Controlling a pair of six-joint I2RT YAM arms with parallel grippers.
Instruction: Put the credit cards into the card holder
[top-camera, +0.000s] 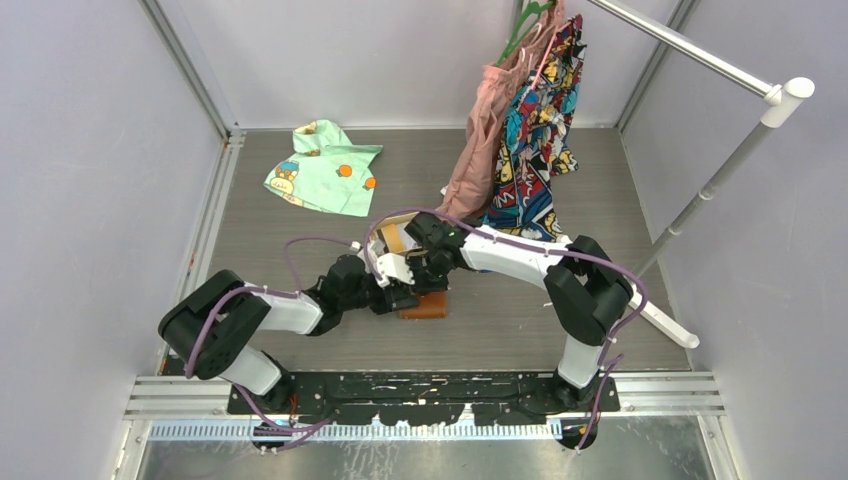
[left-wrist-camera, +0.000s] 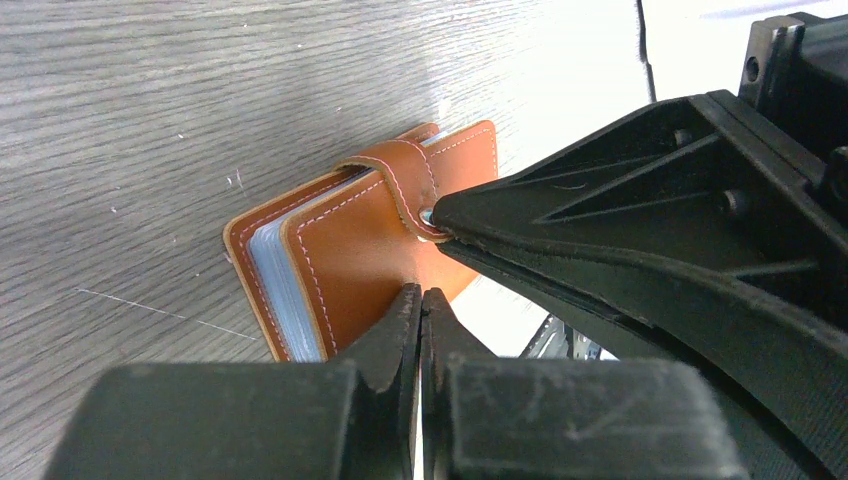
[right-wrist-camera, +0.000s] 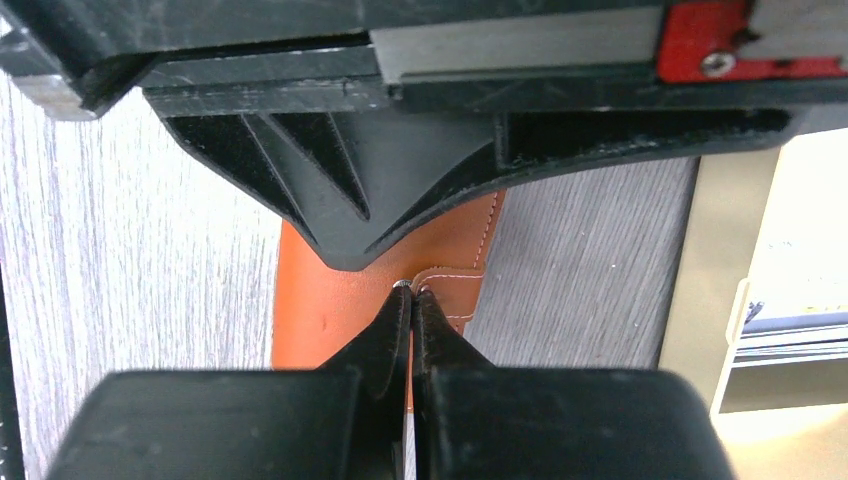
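The brown leather card holder (top-camera: 424, 306) rests on the floor at front centre, partly hidden by both grippers in the top view. Its clear sleeves (left-wrist-camera: 285, 282) show between the covers in the left wrist view, with a stitched strap (left-wrist-camera: 398, 180) across the edge. My right gripper is shut on the strap's end beside the metal snap. My left gripper is shut, its tips against the cover, and nothing shows between them. The left gripper's side also covers part of the holder in the right wrist view. No separate credit card is recognisable.
A beige box (right-wrist-camera: 722, 270) stands close behind the holder. A green printed cloth (top-camera: 325, 170) lies at back left. Clothes (top-camera: 520, 140) hang from a rack (top-camera: 690, 210) at the right. Bare floor lies left and right of the holder.
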